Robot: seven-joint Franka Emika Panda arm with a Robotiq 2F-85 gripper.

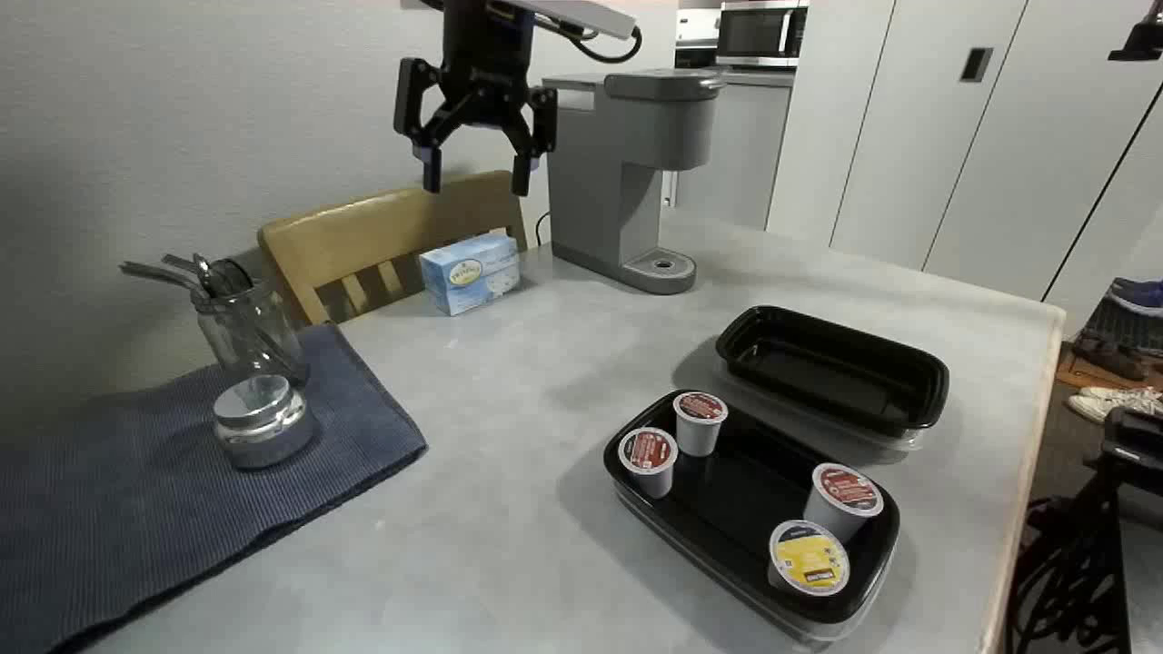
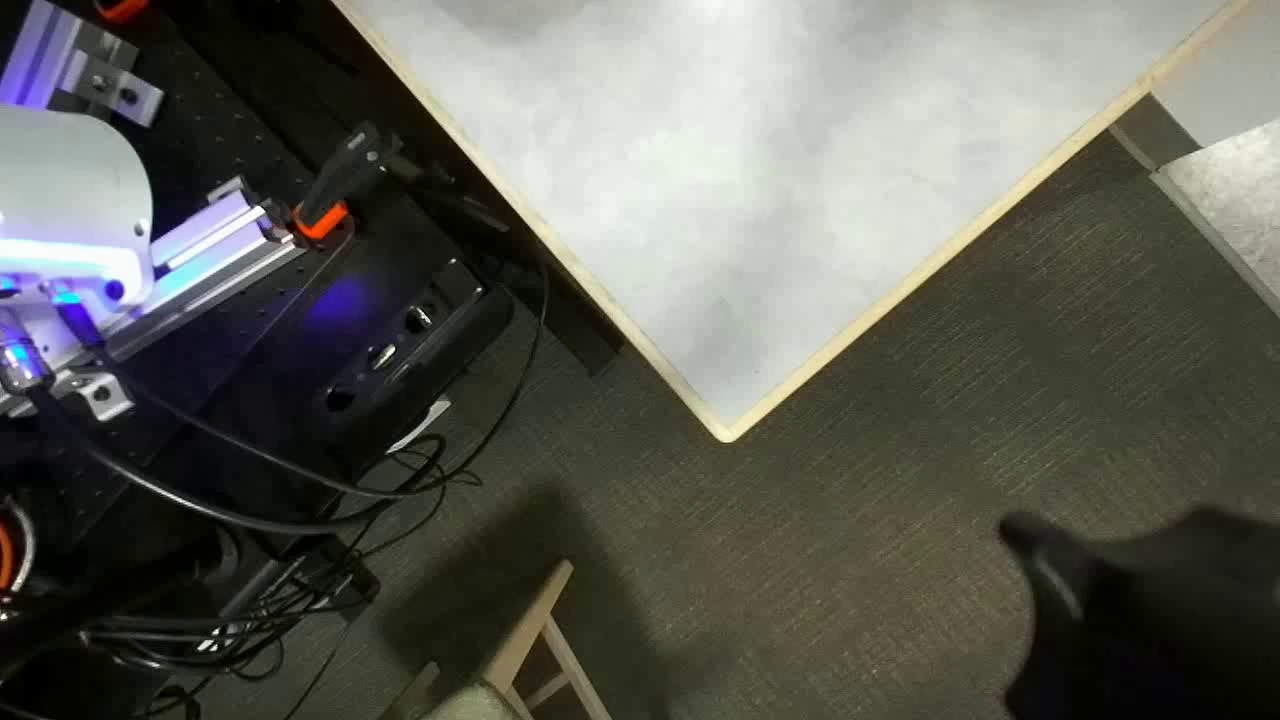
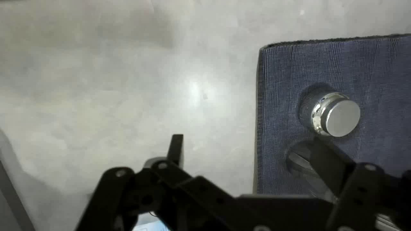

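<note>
High over the far side of the table, my gripper (image 1: 476, 185) points down with its fingers wide apart, open and empty. In the wrist view the gripper spans bare table and the edge of a blue cloth (image 3: 283, 77). A silver-lidded jar (image 3: 341, 117) sits on that cloth, beyond the right finger. Behind the jar stands a glass jar (image 1: 245, 332) holding several utensils. Several coffee pods, among them a yellow-topped pod (image 1: 809, 558) and a red-topped pod (image 1: 699, 409), stand in the corners of a black tray (image 1: 752, 480).
Behind the tray lies an empty black container (image 1: 834, 365). A grey coffee maker (image 1: 611, 163) stands at the back, to the gripper's right in the first exterior view, with a blue tea box (image 1: 471, 272) nearby. The table's middle (image 1: 523, 436) is clear.
</note>
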